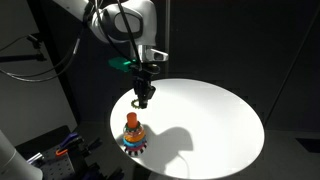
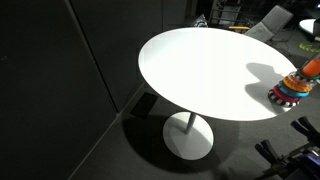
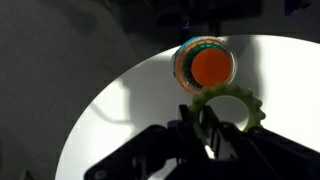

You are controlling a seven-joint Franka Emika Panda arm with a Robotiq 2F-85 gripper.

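Note:
A toothed, yellow-green ring is held at one edge by my gripper, shut on it above the table. In the first exterior view, the gripper hangs just above and to the right of a stack of coloured rings with an orange top. Seen from the wrist, the orange top lies beyond the held ring, offset from its opening. The stack stands near the table edge in the second exterior view. The ring and stack look apart.
The round white table is bare apart from the stack and shadows. Its rim passes close beside the stack, with dark floor beyond. Dark equipment stands off the table's left side.

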